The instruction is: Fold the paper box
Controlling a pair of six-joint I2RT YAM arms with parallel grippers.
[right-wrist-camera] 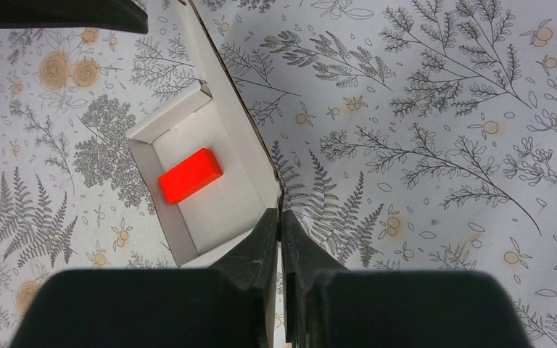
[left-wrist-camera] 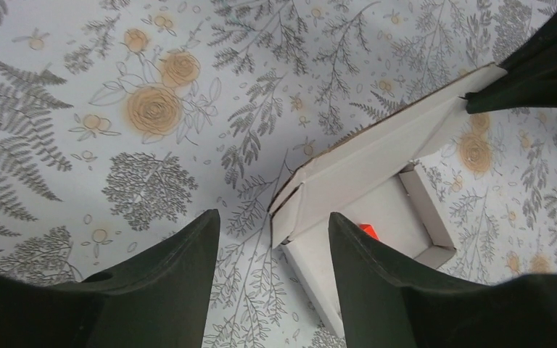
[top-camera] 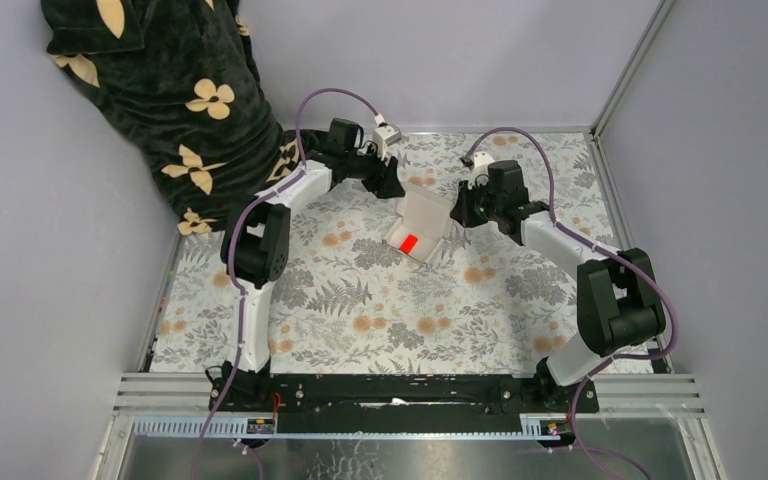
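Note:
The white paper box (top-camera: 400, 238) stands near the table's middle, its lid (left-wrist-camera: 362, 163) raised along the back, a red block (right-wrist-camera: 190, 176) inside. My right gripper is shut on the lid's edge at the box's right side. My left gripper stands part open just off the lid's left end; in the left wrist view the small folded end flap of the lid sits between and beyond its fingertips, with no clear contact.
The floral-patterned table (top-camera: 360, 310) is clear in front of and around the box. A dark flowered cloth (top-camera: 160, 100) is heaped at the back left. Walls bound the back and sides.

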